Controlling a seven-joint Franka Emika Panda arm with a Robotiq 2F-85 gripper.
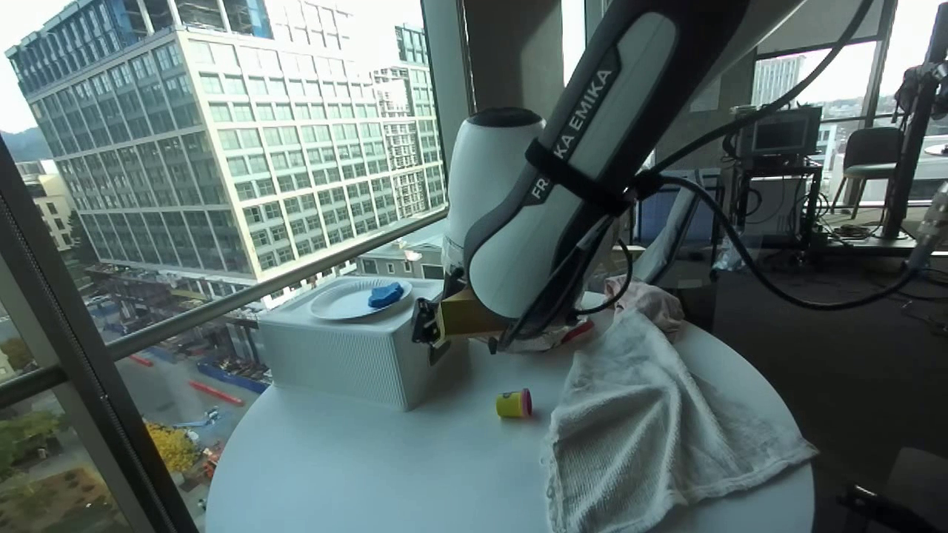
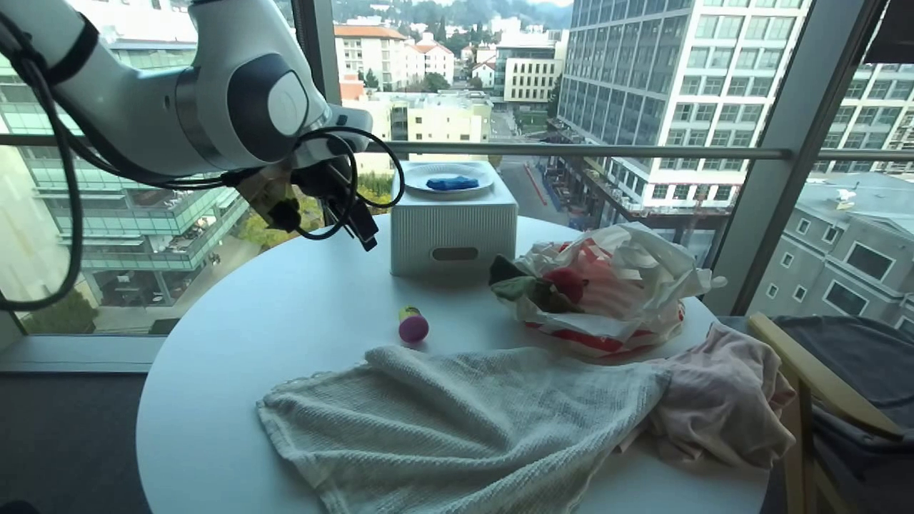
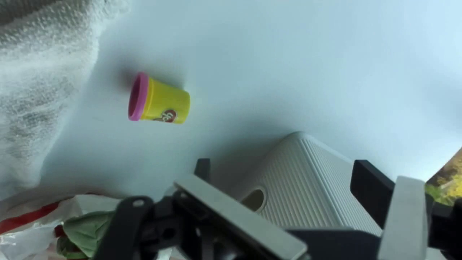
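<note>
A small yellow tub with a pink-purple lid lies on its side on the white round table. The wrist view shows the tub at upper left, clear of my fingers. My gripper is open, its pads wide apart and nothing held. In the second exterior view the gripper hangs above the table, left of the white ribbed box. On that box rests a white plate with a blue lump on it.
A pale towel covers the table's near side in the second exterior view, with a pinkish cloth beside it. A crumpled plastic bag holding a red and green item sits right of the box. Bare tabletop surrounds the tub.
</note>
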